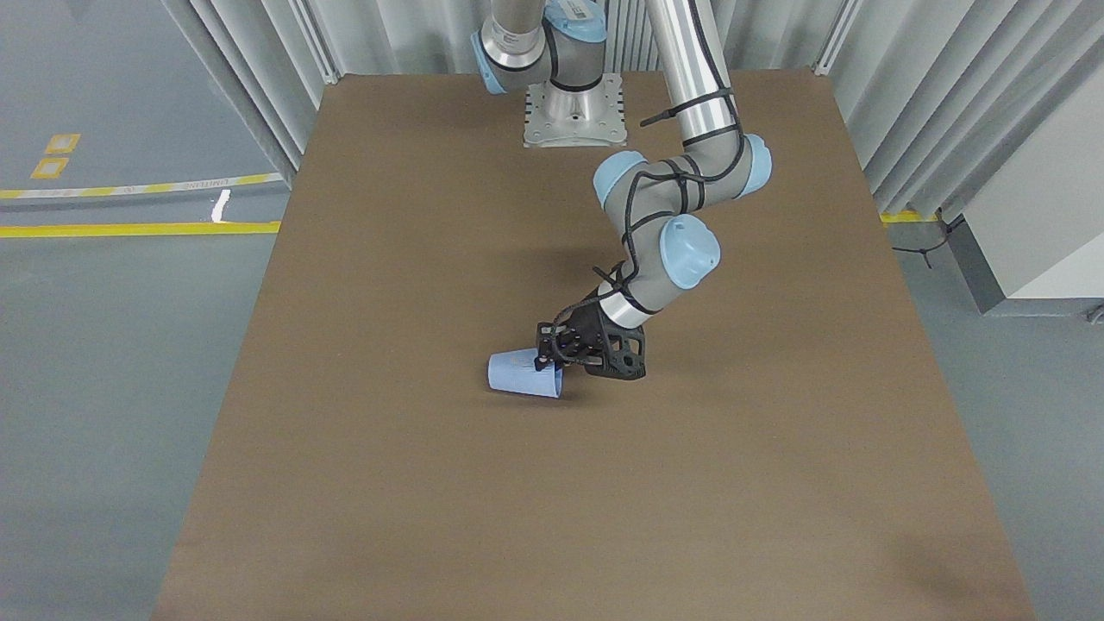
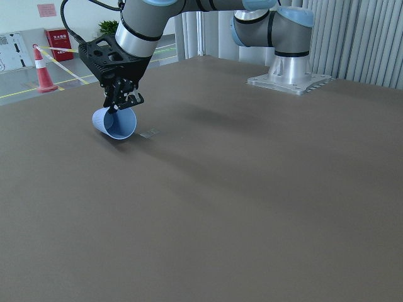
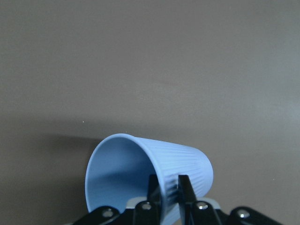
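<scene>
A light blue ribbed cup (image 1: 517, 373) lies on its side on the brown table, its open end toward my gripper (image 1: 548, 362). In the left view the cup (image 2: 119, 126) sits just under the gripper (image 2: 118, 107). In the wrist view my gripper has one finger inside the cup (image 3: 117, 164) and the other outside, with the wall between them; whether they pinch it tightly I cannot tell.
The table (image 1: 580, 497) is otherwise bare, with wide free room in front and to both sides. My own arm (image 1: 574, 124) has its base at the back edge, with grey curtains behind.
</scene>
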